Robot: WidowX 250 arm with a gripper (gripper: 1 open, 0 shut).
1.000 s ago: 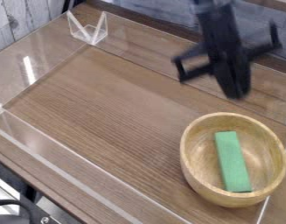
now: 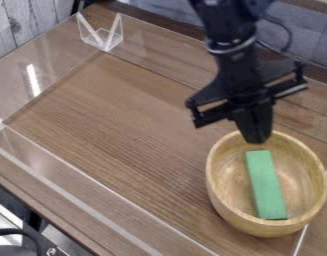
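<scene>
A wooden bowl (image 2: 226,195) sits at the lower right with a green rectangular block (image 2: 265,180) lying inside it. The black gripper (image 2: 233,125) hangs over the table just above and behind the bowl's back rim, reaching down from the top of the view. Its fingers are blurred and dark, and I cannot make out anything held between them.
A clear plastic rack or container (image 2: 102,30) stands at the back left. The wooden table (image 2: 86,125) is clear across its left and middle. Dark cables lie at the lower left edge.
The arm has moved down and forward, from high at the back right to close above the bowl. The bowl and green block look unmoved.
</scene>
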